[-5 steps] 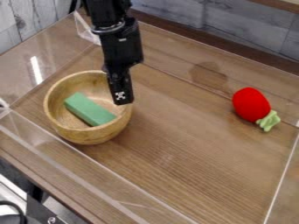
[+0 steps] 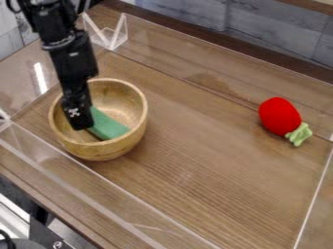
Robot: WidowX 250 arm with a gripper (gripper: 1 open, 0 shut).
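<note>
My gripper (image 2: 68, 122) hangs over the left part of a wooden bowl (image 2: 128, 144), its dark fingertips open and low at the bowl's inside. A green block (image 2: 103, 126) lies in the bowl just right of and below the fingertips; whether they touch it is unclear.
A red object with a green leafy top, like a strawberry (image 2: 279, 116), lies on the wooden table (image 2: 221, 185) at the right. The middle and front of the table are clear.
My gripper has moved left and down, from above the bowl's right side to its left part. The bowl and red object look about where they were.
</note>
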